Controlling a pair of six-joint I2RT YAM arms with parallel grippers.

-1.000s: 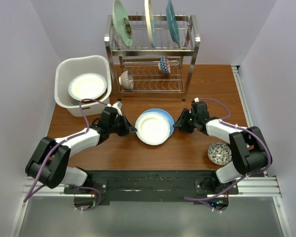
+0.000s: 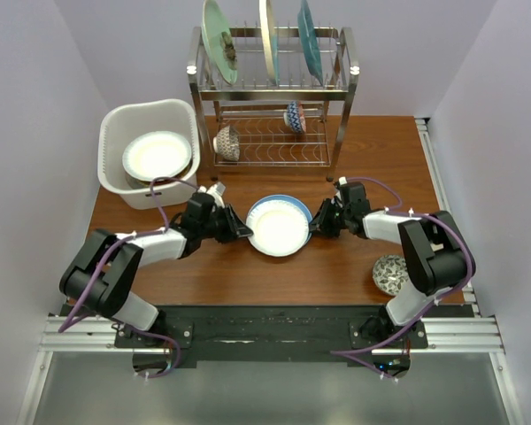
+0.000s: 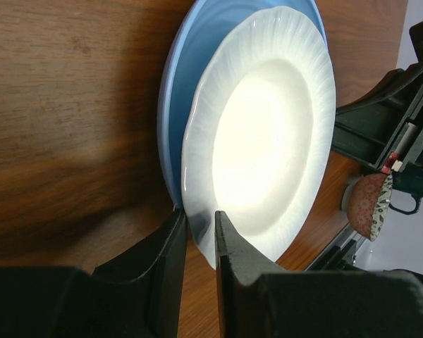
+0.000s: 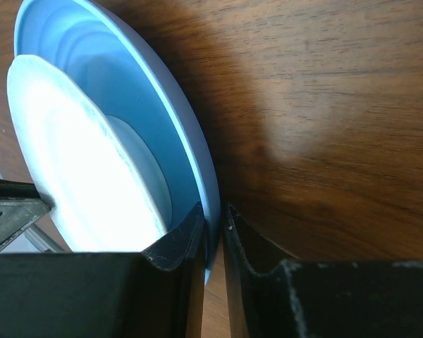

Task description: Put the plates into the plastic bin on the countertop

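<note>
A white plate (image 2: 279, 228) lies on top of a blue plate (image 3: 225, 28) at the middle of the counter. In the left wrist view my left gripper is open, with the near rim of the white plate (image 3: 197, 162) between its fingertips. On the other side, my right gripper is shut on the rim of the blue plate (image 4: 170, 88), one finger on each side. The white plastic bin (image 2: 111, 146) stands at the back left, with a white plate (image 2: 157, 156) lying inside.
A steel dish rack (image 2: 274, 95) at the back holds several upright plates and two small patterned bowls (image 2: 227, 143). A patterned bowl (image 2: 391, 274) sits at the right, near the right arm. Bare counter (image 2: 221, 282) lies in front of the plates.
Both arms have moved inward. The left gripper has opened at the white plate's rim, and this plate has shifted slightly right and back. The right gripper has come onto the blue rim.
</note>
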